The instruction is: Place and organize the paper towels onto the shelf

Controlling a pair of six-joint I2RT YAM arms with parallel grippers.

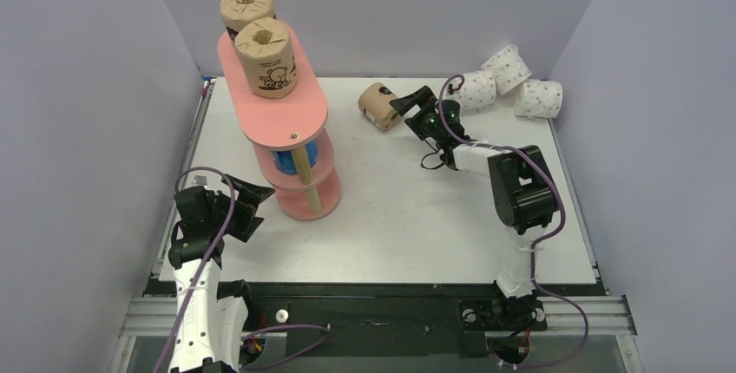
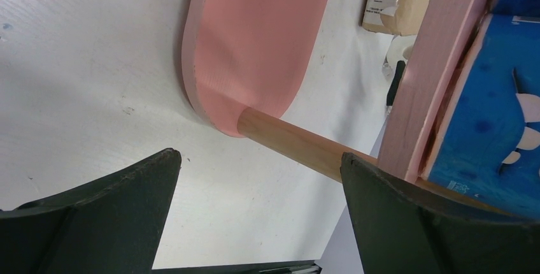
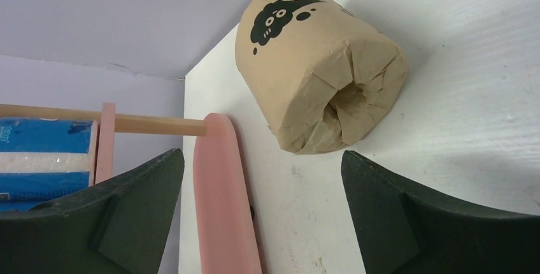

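A brown paper towel roll (image 1: pixel 378 107) lies on its side at the back of the table. In the right wrist view this roll (image 3: pixel 318 64) shows its hollow end, beyond the fingertips and not between them. My right gripper (image 1: pixel 402 114) is open just right of it. The pink shelf (image 1: pixel 276 114) stands on the left, with two brown rolls (image 1: pixel 267 65) upright on its top board. A blue package (image 2: pixel 490 108) fills part of the middle level; the visible bottom board (image 2: pixel 255 38) is bare at its near end. My left gripper (image 1: pixel 260 208) stands open and empty beside the shelf's near post.
Three white patterned rolls (image 1: pixel 538 98) lie in the back right corner, one close behind the right gripper. The shelf's wooden post (image 2: pixel 286 140) crosses in front of the left gripper. Free table lies across the middle and front.
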